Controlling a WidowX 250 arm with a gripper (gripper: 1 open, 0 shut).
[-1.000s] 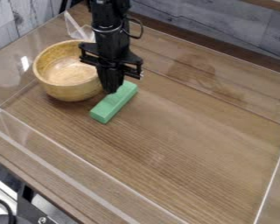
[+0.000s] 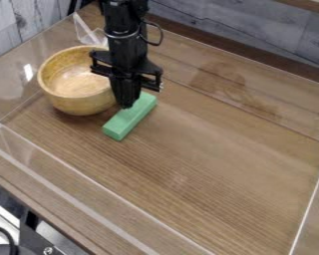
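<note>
A green rectangular block (image 2: 129, 120) lies on the wooden table, just right of a round tan bowl (image 2: 67, 88). My black gripper (image 2: 123, 95) hangs low at the bowl's right side, over the upper end of the block. Its fingertips are dark and small, so whether it touches the block or the bowl is unclear, and nothing clearly shows held in it.
The wooden table (image 2: 215, 169) is bare to the right and in front. A raised wooden edge runs along the top right. Dark cables lie off the table at the lower left.
My gripper has shifted very slightly. The block and bowl look unmoved.
</note>
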